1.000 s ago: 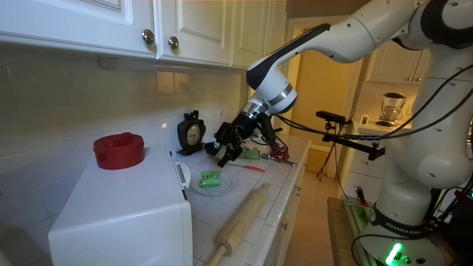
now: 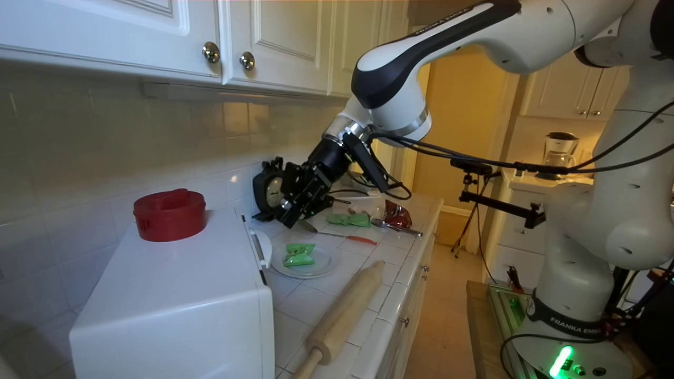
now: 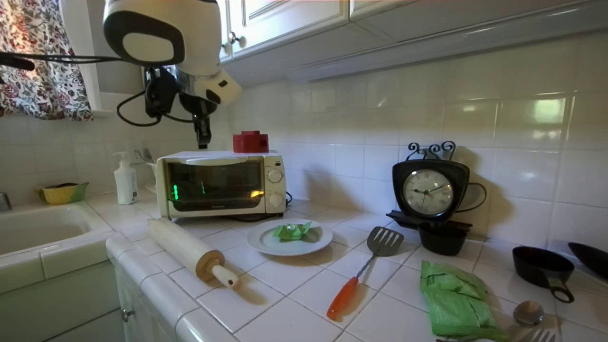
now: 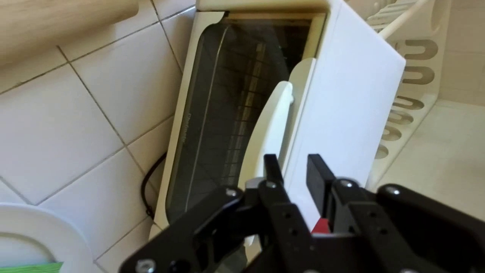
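My gripper is partly open, with a narrow gap between its fingers and nothing held there. In the first exterior view it hangs above the counter, past the door side of the white toaster oven point(image 2: 170, 284). The oven's door handle point(image 4: 268, 125) lies beyond the fingers in the wrist view, and contact cannot be made out. A green packet point(image 3: 291, 231) rests on the white plate point(image 3: 265, 245), well below and clear of the gripper. On top of the oven sits a red lidded container point(image 2: 169, 218), mostly hidden in the wrist view.
A wooden rolling pin point(image 3: 185, 248) lies near the counter edge. Farther along are a spatula point(image 3: 365, 268), another green packet point(image 3: 456, 299), a black clock point(image 3: 430, 191) and small black pans. Cabinets point(image 2: 278, 44) overhang the counter. Bare tiles surround the plate.
The gripper's fingers have drawn much closer together. The plate, packets and red container have stayed put.
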